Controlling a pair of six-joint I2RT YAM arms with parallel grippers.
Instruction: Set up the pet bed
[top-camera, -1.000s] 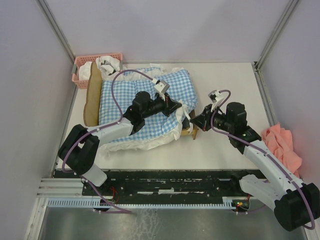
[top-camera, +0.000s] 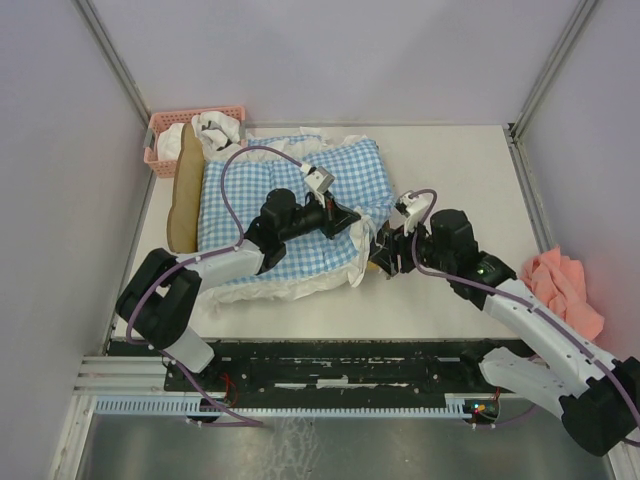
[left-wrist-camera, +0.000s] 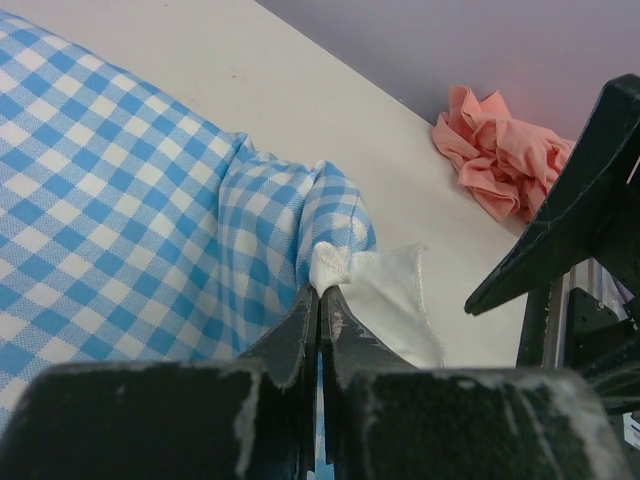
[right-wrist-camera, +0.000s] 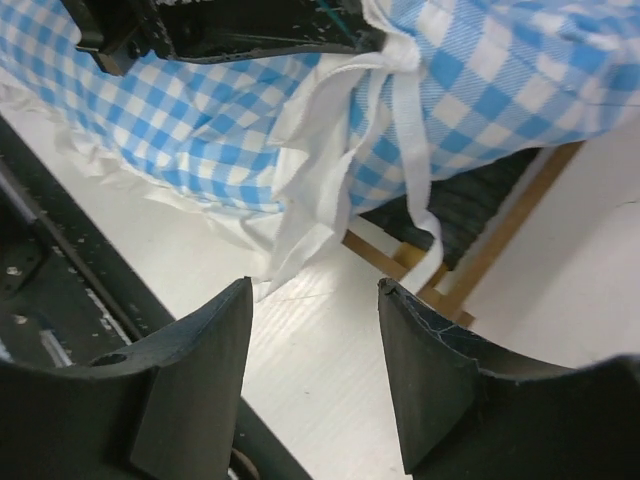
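Observation:
A blue-and-white checked cover (top-camera: 240, 200) with white edging lies spread over the pet bed, whose wooden frame (right-wrist-camera: 480, 245) shows under its near right corner. My left gripper is shut on the white edging (left-wrist-camera: 335, 262) at that corner. Two loose white strips hang there, one of them a narrow tie (right-wrist-camera: 412, 150). In the right wrist view my right gripper stands open just short of the frame and the strips, with nothing clasped. The rest of the frame is hidden beneath the cover.
A brown cushion or board (top-camera: 185, 195) stands along the cover's left side. At the back left is a pink basket (top-camera: 165, 165) holding white cloth. Crumpled pink cloth (top-camera: 562, 290) lies at the right edge. The table's right part is otherwise bare.
My right gripper moved slightly left at the cover's corner and now stands open there. The left arm and the cover's main part look unmoved.

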